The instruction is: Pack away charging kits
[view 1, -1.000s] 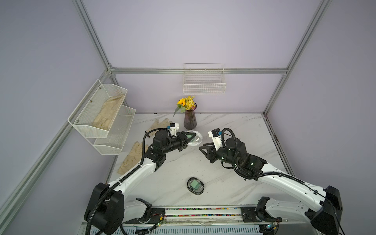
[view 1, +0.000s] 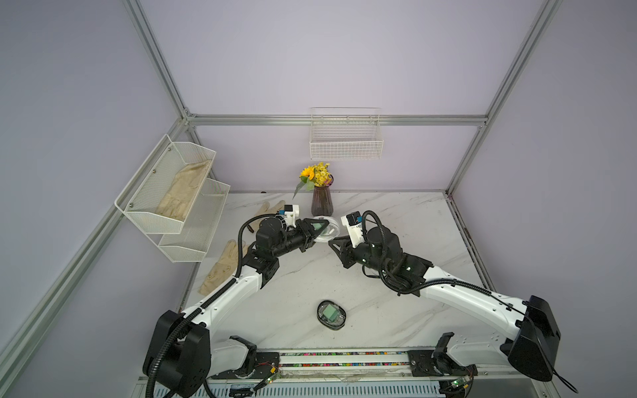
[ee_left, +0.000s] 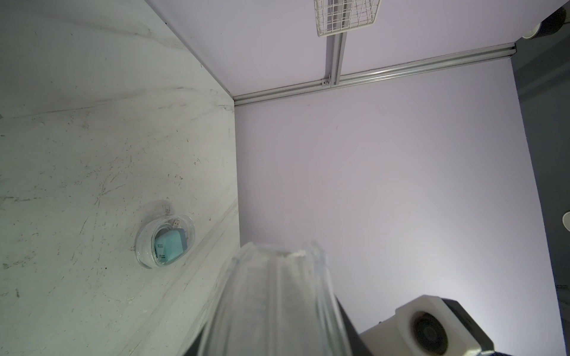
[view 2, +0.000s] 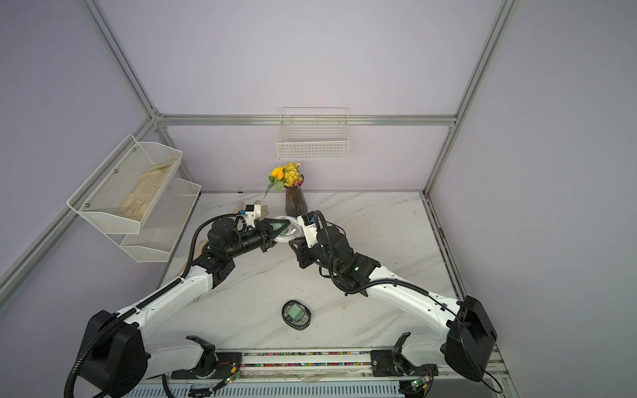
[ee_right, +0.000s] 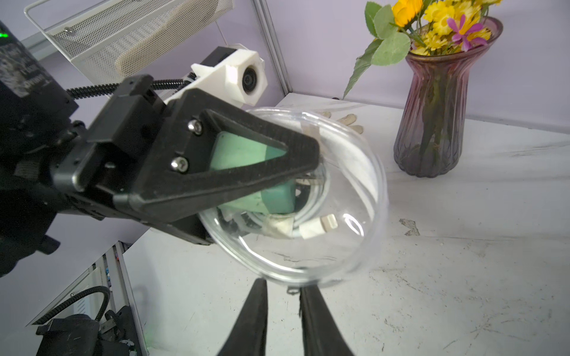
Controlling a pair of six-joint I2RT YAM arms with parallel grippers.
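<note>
A clear round container (ee_right: 350,237) holds a teal charger (ee_right: 279,198) and a coiled white cable with its plug showing. My left gripper (view 1: 325,226) is shut on this container's left side, above the table. My right gripper stands open below the container's near rim; whether its fingers (ee_right: 256,314) touch the rim I cannot tell. Another clear container (ee_left: 140,246) with a teal charger rests on the table in the left wrist view. Near the table's front lies a kit of black cable coiled around a green piece (view 1: 330,313).
A vase of flowers (view 1: 322,200) stands close behind the held container. Beige gloves (view 1: 221,270) lie along the left side. A white two-tier rack (view 1: 174,224) hangs on the left wall, a wire basket (view 1: 345,149) at the back. The front right table is clear.
My right gripper has moved left and slightly toward the back, closing the distance to the held container. The left gripper and its container have shifted only a little to the left and back.
</note>
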